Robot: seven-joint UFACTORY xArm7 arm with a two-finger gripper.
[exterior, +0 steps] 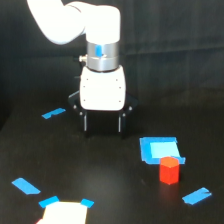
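Observation:
My gripper (103,124) hangs open over the dark table at left of centre, its two thin fingers spread apart with nothing between them. A red block (169,170) rests to the right, nearer the camera and well clear of the fingers. Just behind the block lies a blue square with a pale centre (163,149); the block's top overlaps its near edge in this view.
A pale object (65,213) is cut off by the bottom edge. Strips of blue tape mark the table at left (26,186), far left (53,113) and lower right (197,196). Much of the middle is bare.

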